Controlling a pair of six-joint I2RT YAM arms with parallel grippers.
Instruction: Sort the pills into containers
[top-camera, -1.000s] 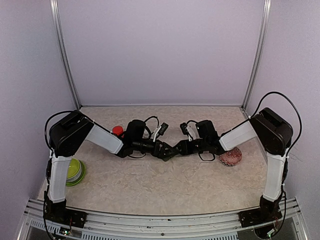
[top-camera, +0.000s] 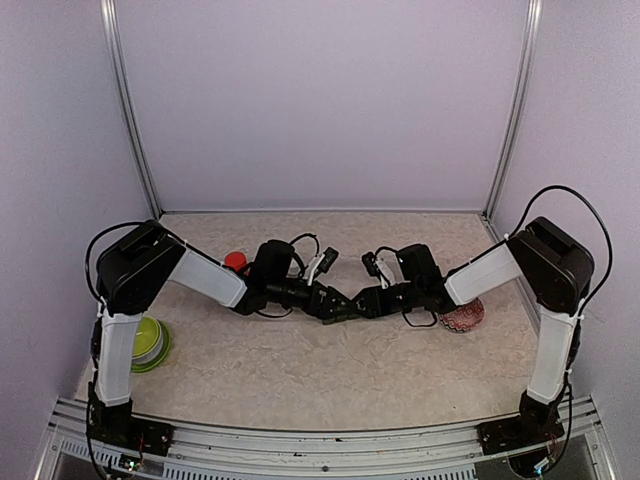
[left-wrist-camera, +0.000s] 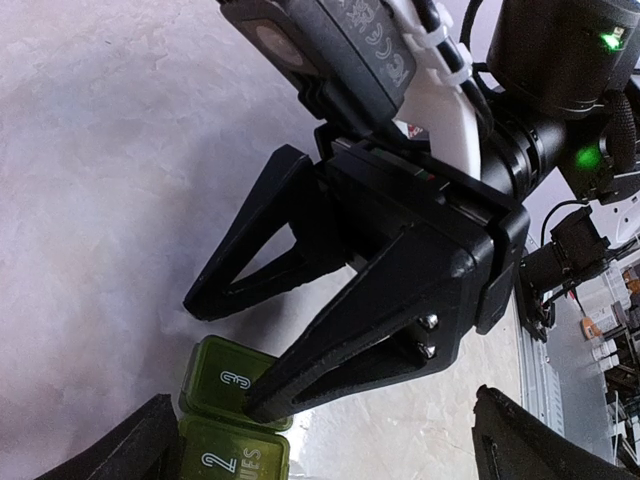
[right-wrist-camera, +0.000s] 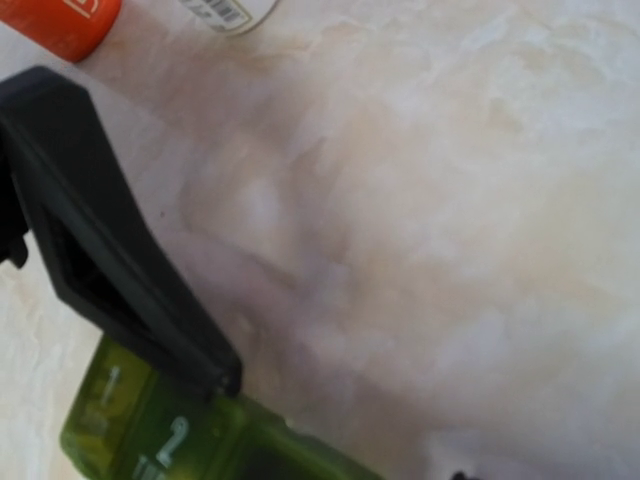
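Observation:
A green translucent pill box (left-wrist-camera: 232, 378) with numbered lids lies on the table, and a strip of it (top-camera: 340, 319) shows under the grippers in the top view. In the left wrist view my right gripper is part open over the lid marked 3. One of its fingertips (left-wrist-camera: 265, 402) is at that lid, the other beyond the box's far side. My left gripper stands wide open, its fingers at the lower corners of that view. The right wrist view has one left finger (right-wrist-camera: 130, 250) over the box (right-wrist-camera: 160, 430). No pills show.
An orange bottle (right-wrist-camera: 75, 20) and a white bottle (right-wrist-camera: 228, 10) stand at the right wrist view's top edge. A red round top (top-camera: 235, 261) is behind the left arm. Green dishes (top-camera: 147, 338) sit far left, a red patterned dish (top-camera: 462, 316) at right. The front table is clear.
Over the last second my right arm has shifted slightly right and toward the front. The left arm has stayed in place.

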